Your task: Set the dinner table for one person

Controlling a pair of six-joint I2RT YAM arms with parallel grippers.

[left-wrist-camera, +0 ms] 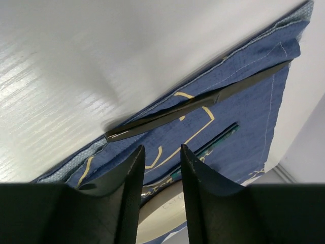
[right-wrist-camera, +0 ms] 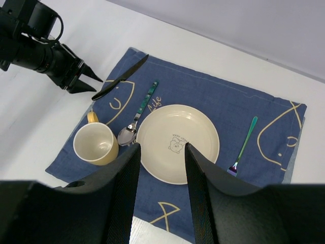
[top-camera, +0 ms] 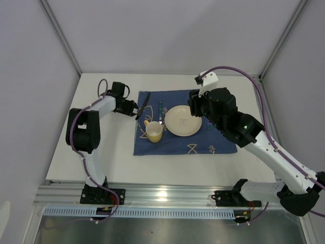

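On the blue placemat [top-camera: 177, 147] sit a cream plate [right-wrist-camera: 177, 144], a spoon with green handle [right-wrist-camera: 127, 134], a fork [right-wrist-camera: 242, 147] right of the plate and a yellow-handled cream mug [right-wrist-camera: 95, 142] at lower left. A black knife [left-wrist-camera: 198, 103] lies along the mat's left edge, slanting. My left gripper is open, just left of the knife, nothing between its fingers. My right gripper hangs open and empty above the right side of the setting.
The white table [top-camera: 101, 152] is clear around the mat. Walls stand behind and at both sides. The right arm covers much of the right side in the top view.
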